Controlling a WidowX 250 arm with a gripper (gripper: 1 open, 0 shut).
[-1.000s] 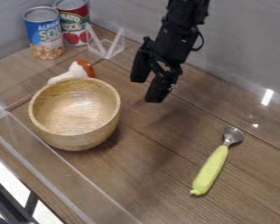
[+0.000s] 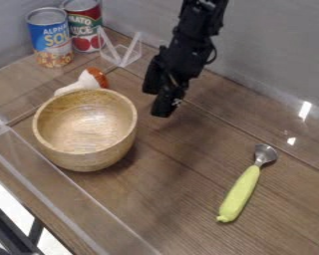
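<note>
My black gripper point(image 2: 162, 92) hangs open over the wooden counter at the upper middle, behind and right of a wooden bowl point(image 2: 85, 139). A small white object with an orange-red end point(image 2: 83, 86) lies behind the bowl, left of the gripper. At the lower right lies a utensil with a pale yellow-green handle point(image 2: 239, 192) and a metal head.
An Alphabet soup can point(image 2: 52, 40) and a tomato can point(image 2: 88, 23) stand at the back left, near clear plastic pieces. Walls bound the back. The middle and front of the counter point(image 2: 169, 199) are largely clear.
The arm and gripper have shifted left and turned, now more upright and narrower in view. The bowl, cans and utensil have not moved.
</note>
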